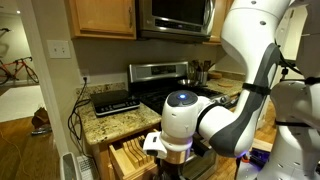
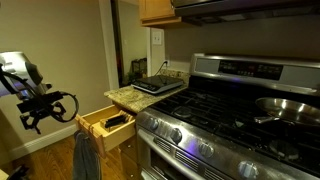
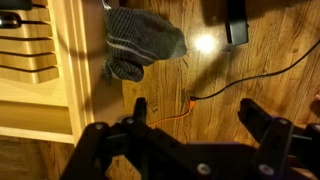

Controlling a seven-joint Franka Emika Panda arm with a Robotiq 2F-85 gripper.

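Observation:
A grey ribbed cloth [image 3: 142, 40] hangs by the edge of an open wooden drawer [image 3: 75, 90] in the wrist view. Exterior view 2 also has this cloth [image 2: 88, 158], draped over the drawer's front [image 2: 92, 128] and reaching down toward the floor. My gripper stands open above the wooden floor, with its fingers [image 3: 138, 108] wide apart and nothing held. It is out to the side of the drawer, apart from the cloth. The arm [image 2: 35, 105] is at the far left in exterior view 2. In exterior view 1 the arm's body hides the gripper.
Dark-handled utensils [image 3: 28, 45] lie in the drawer. A thin black cable [image 3: 265, 75] with an orange end crosses the floor below the gripper. The stove [image 2: 215, 120] and counter [image 2: 150, 95] stand beyond the drawer, and a pan [image 2: 288, 108] sits on the stove.

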